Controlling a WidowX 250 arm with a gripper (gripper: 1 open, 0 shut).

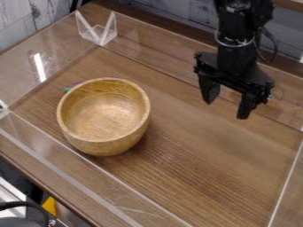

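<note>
My black gripper (232, 96) hangs over the right half of the wooden table, its two fingers pointing down and spread apart, with nothing visible between them. A large tan bowl (104, 133) sits at the left of the table, well apart from the gripper. A small blue and pink item (71, 88) lies behind the bowl, partly hidden by its rim and too small to identify.
A clear, V-shaped plastic piece (97, 28) stands at the back left corner. Grey walls run along the back. The middle and front of the wooden table (201, 177) are bare.
</note>
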